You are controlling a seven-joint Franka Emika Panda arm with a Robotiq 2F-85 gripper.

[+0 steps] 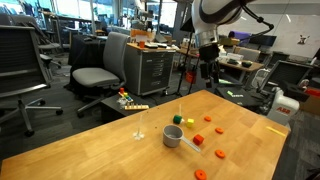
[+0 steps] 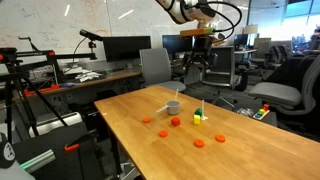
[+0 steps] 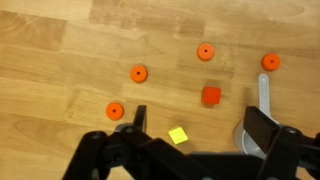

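High above the wooden table, my gripper points down with its fingers spread wide and nothing between them. In the wrist view, a red cube [image 3: 211, 95] and a yellow block [image 3: 178, 135] lie on the table below. Orange discs are scattered around, among them one disc [image 3: 138, 73] near the middle and another disc [image 3: 115, 111] at the left. A metal measuring cup [image 1: 172, 135] stands near the blocks, partly hidden behind a finger in the wrist view. From the measuring cup juts a grey handle [image 3: 264, 95]. A green block [image 1: 177, 119] sits near the yellow one.
Colourful pieces [image 1: 126, 98] lie by the table's edge near the office chair [image 1: 101, 75]. The left part of the table [image 1: 70, 155] is otherwise bare. A dark cabinet [image 1: 148, 68] stands behind the table.
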